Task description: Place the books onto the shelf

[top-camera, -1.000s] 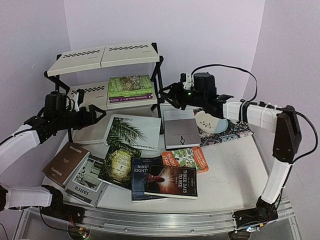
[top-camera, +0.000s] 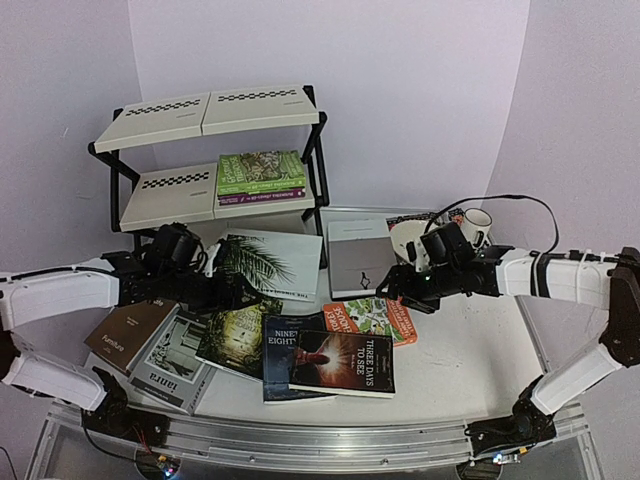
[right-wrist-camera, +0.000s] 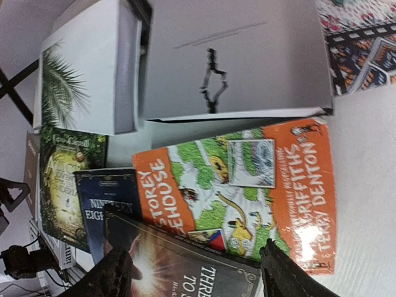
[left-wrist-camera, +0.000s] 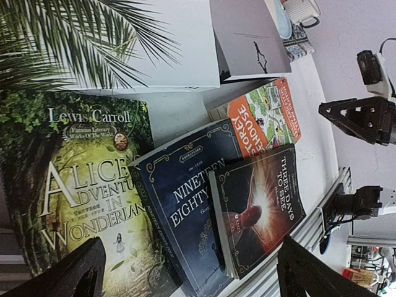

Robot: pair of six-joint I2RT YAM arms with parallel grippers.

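Note:
Loose books cover the table: brown Furniture point(top-camera: 128, 335), grey book point(top-camera: 165, 380), Alice in Wonderland point(left-wrist-camera: 80, 179), Nineteen Eighty-Four point(left-wrist-camera: 185, 198), with Three Days to See point(left-wrist-camera: 260, 210) lying on it, orange Storey book point(right-wrist-camera: 235, 192), white palm-leaf book point(top-camera: 275, 260), and grey book point(top-camera: 358, 260). Green and purple books point(top-camera: 260, 175) sit stacked on the middle shelf. My open left gripper point(top-camera: 230, 290) hangs over Alice. My right gripper point(top-camera: 400, 290) is over the orange book's area, open in its wrist view, with nothing seen between its fingers.
The two-tier rack point(top-camera: 205, 115) with white file boxes stands back left. A mug point(top-camera: 477, 222) and patterned mat are at back right. The table's front right point(top-camera: 480, 350) is bare.
Both arms have come down and forward, the left moving rightward over Alice, the right descending toward the orange book. The books lie as before.

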